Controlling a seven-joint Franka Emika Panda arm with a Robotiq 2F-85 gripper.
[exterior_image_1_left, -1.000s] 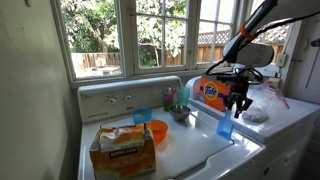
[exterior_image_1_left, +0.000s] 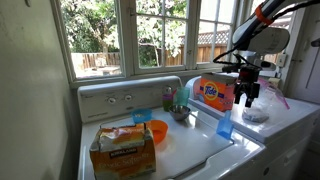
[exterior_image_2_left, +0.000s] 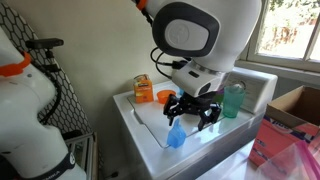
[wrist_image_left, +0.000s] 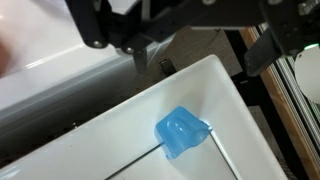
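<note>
A translucent blue plastic piece (exterior_image_1_left: 225, 126), perhaps a cup or bottle, stands near the front right edge of the white machine top (exterior_image_1_left: 185, 150). In the wrist view the same blue piece (wrist_image_left: 182, 133) lies below the fingers, at a corner of a white surface. My gripper (exterior_image_1_left: 246, 99) is open and empty, to the right of the blue piece and higher in exterior view 1. From the other side, the blue piece (exterior_image_2_left: 176, 135) shows below and near the open gripper (exterior_image_2_left: 190, 123); contact cannot be made out.
On the machine top sit a Kirkland box (exterior_image_1_left: 123, 152), an orange bowl (exterior_image_1_left: 157, 130), a blue bowl (exterior_image_1_left: 142, 116), a metal bowl (exterior_image_1_left: 180, 113) and a green container (exterior_image_2_left: 233, 98). Behind the gripper stands an orange Tide box (exterior_image_1_left: 212, 92). Clear room lies mid-top.
My gripper has moved to the right and slightly up in exterior view 1, away from the blue piece. The blue piece and the other things stay where they were.
</note>
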